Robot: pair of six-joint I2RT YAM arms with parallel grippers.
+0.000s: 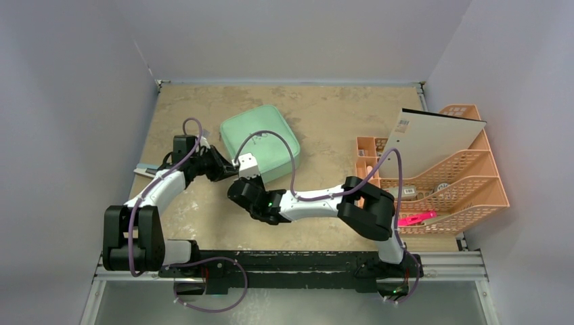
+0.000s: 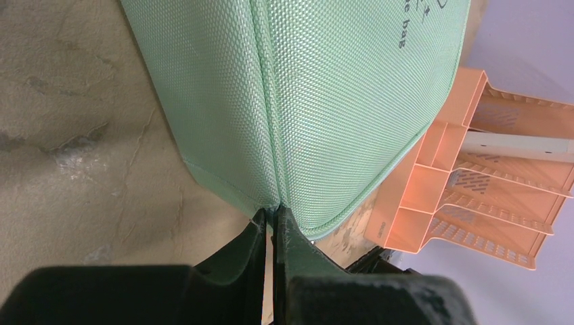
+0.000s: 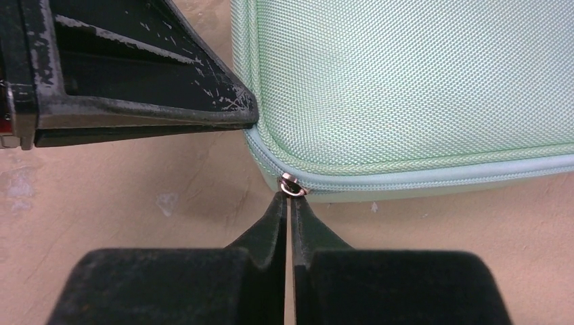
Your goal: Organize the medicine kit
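The mint-green kit bag [image 1: 260, 128] lies closed on the table, tilted askew, with its zipper running along the edge. My left gripper is shut on the bag's corner fabric. My right gripper is shut at the metal zipper pull [image 3: 292, 189] at the bag's rounded corner; whether the pull is between its fingertips is hard to tell. The other gripper's black body shows beside it in the right wrist view.
An orange organizer [image 1: 474, 196] with compartments, a white board [image 1: 426, 145] and small items, including a pink tool [image 1: 416, 219], stands at the right. The back of the table [image 1: 338, 101] is clear.
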